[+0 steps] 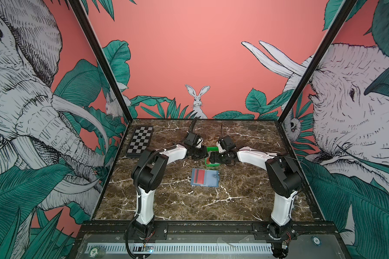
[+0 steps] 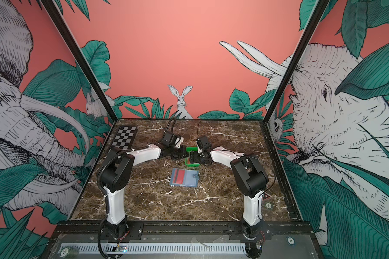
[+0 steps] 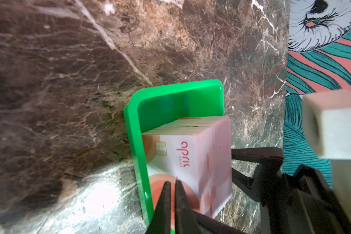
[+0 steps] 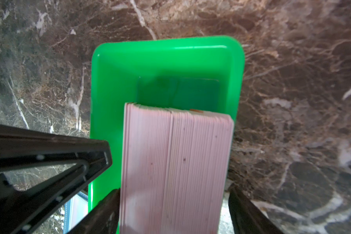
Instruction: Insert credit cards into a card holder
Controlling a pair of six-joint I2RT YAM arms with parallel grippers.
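Packed on edge in the green tray (image 3: 139, 171) is a thick stack of white-and-orange cards (image 4: 175, 167), its tops rising above the rim. My left gripper is shut by the face of the card stack, seen in the right wrist view from the side, its dark finger (image 4: 101, 156) crossing the left rim. Over the stack, my right gripper stands open, its blurred fingers (image 4: 243, 210) on either side of the cards. The blue translucent card holder (image 1: 210, 178) lies flat nearer the arm bases, with a red area on its left half.
A black-and-white checkered board (image 1: 140, 140) lies at the back left. Both grippers are close together over the tray. The marble table (image 1: 246, 198) is clear in front of the holder and to its sides.
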